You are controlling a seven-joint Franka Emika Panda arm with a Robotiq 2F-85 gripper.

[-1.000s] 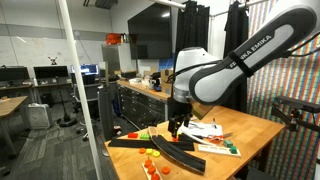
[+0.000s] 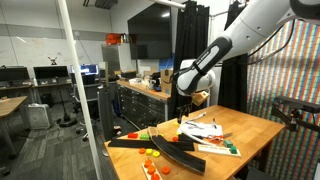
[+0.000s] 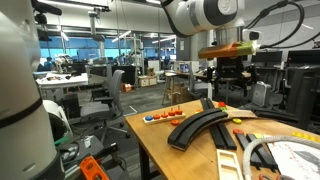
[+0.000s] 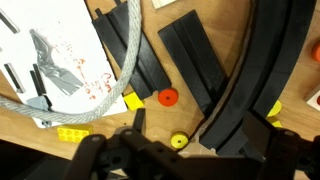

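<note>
In the wrist view my gripper is open, its dark fingers set wide apart at the lower edge. Nothing shows between them but the table below and the things lying on it. A yellow disc (image 4: 179, 140) lies on the wood in that gap, and a red disc (image 4: 168, 97) lies a little farther up. Beside the red disc is a small yellow square (image 4: 133, 101). Two black strips (image 4: 192, 55) and a long curved black piece (image 4: 258, 75) lie around them. From outside, the gripper (image 2: 200, 98) hangs above the table, its fingertips too small to make out.
A pale rope (image 4: 128, 60) loops over a white sheet (image 4: 65, 65) with metal tools on it. A yellow block (image 4: 73, 134) sits at the sheet's edge. Several small coloured pieces stand on the table's far end, around a tray (image 3: 165, 117). Bare wood (image 2: 255, 130) shows at right.
The arm has drawn up and away from the small pieces, toward the right in exterior view 1. The things on the table look unmoved.
</note>
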